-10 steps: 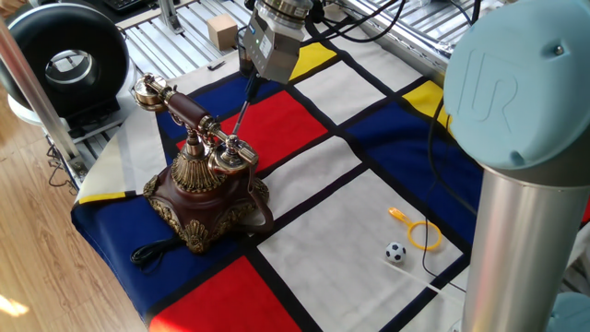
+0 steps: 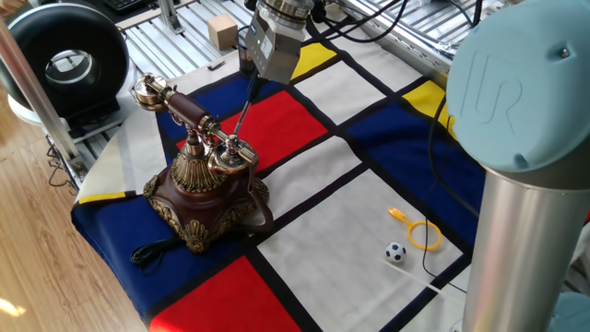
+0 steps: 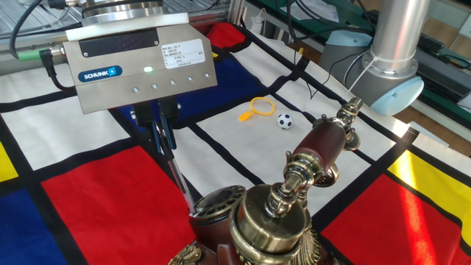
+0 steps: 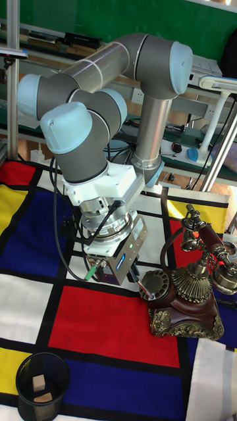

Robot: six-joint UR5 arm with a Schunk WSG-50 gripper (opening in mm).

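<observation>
An old-style telephone in dark red and brass (image 2: 198,198) stands on the patterned cloth, its handset (image 3: 320,151) lying across the cradle. The round dial (image 4: 155,283) faces up on the phone's sloping front. Slim fingers reach down from the metal gripper body (image 3: 140,70), slanting toward the dial. My gripper (image 3: 194,213) has its fingertips close together at the dial's edge, and it looks shut. Nothing shows between the fingers. Whether the tips press on the dial or sit in a finger hole cannot be made out.
A small football (image 2: 395,252) and a yellow hoop with a handle (image 2: 423,234) lie on a pale square. A black mesh cup (image 4: 42,386) holds wooden blocks. The phone's dark cord (image 2: 157,251) lies near the cloth's edge. Red and white squares beside the phone are clear.
The arm's blue joint cap has turned very slightly. My gripper stays at the dial with hardly any visible shift, and the telephone has not moved.
</observation>
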